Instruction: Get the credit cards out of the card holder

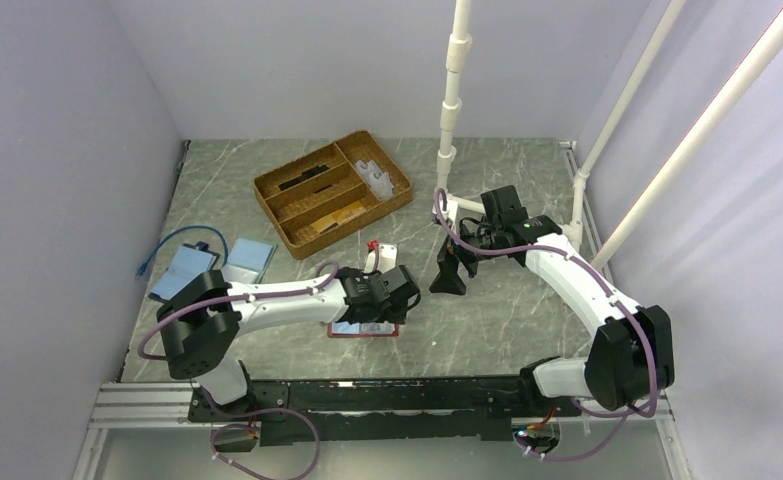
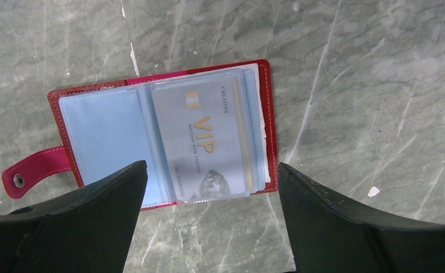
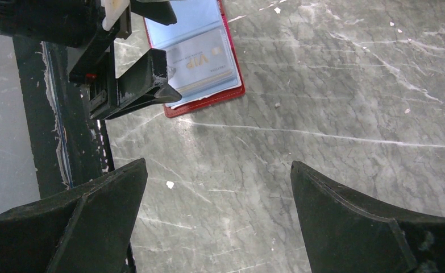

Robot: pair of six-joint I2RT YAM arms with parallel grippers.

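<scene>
A red card holder lies open and flat on the table, blue sleeves inside and a strap at one side. Its right-hand sleeves hold a translucent card marked VIP in the left wrist view. My left gripper is open above the holder, nothing between its fingers; from the top it covers much of the holder. My right gripper hangs open and empty to the right of the holder, over bare table.
A wicker organizer with compartments stands at the back. Blue-and-white folders and a blue cable lie at the left. White pipes rise at the right. Table around the holder is clear.
</scene>
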